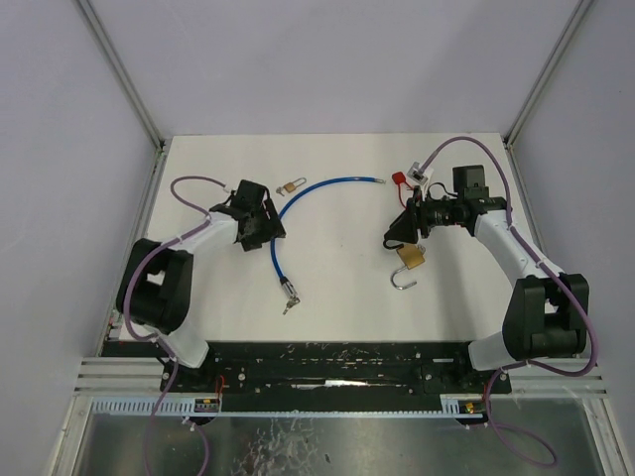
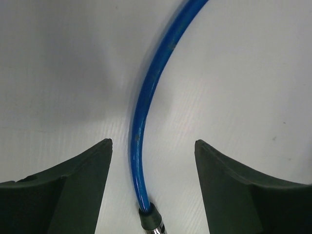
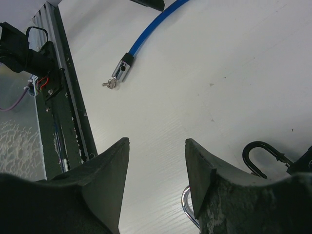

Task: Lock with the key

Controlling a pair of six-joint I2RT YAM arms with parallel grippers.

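A blue cable lock (image 1: 272,238) lies curved on the white table, its loose end (image 1: 381,180) apart from the lock body (image 1: 289,289). Small metal keys (image 3: 110,84) sit at the front end of that silver body. Low over the left stretch of cable, my left gripper is open, with the blue cable (image 2: 138,131) running below and between its fingers. On the right, my right gripper stands part open and empty, above the table beside a black padlock. That padlock's black shackle (image 3: 258,146) shows; its body is mostly hidden.
A brass padlock (image 1: 411,256) with its shackle swung free lies under and in front of the right gripper. A smaller brass padlock (image 1: 293,185) and a red padlock (image 1: 400,178) lie farther back. The table's middle is clear.
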